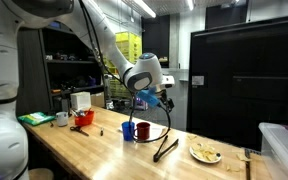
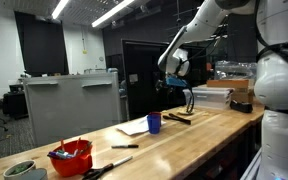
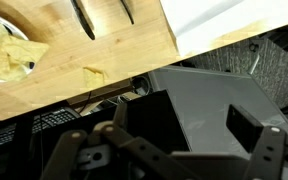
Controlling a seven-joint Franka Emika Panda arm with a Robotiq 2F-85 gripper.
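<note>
My gripper is open and empty, its two fingers spread wide in the wrist view. It hangs well above the wooden table (image 1: 109, 155), toward its far edge. On the table below stand a blue cup (image 1: 128, 131) and a dark red cup (image 1: 142, 130). A white sheet (image 1: 157, 131) lies behind them. To their right rests a black long-handled tool (image 1: 166, 150), and farther right a white plate (image 1: 192, 151) holds yellowish chip-like pieces. A small yellowish piece (image 3: 93, 78) lies loose near the table edge.
A red basket (image 2: 70, 159) with things in it, a dark-handled tool (image 2: 109, 167) and a small black item (image 2: 125, 146) occupy the other end. A translucent bin (image 1: 284, 145) stands at the right. The front middle of the table is clear.
</note>
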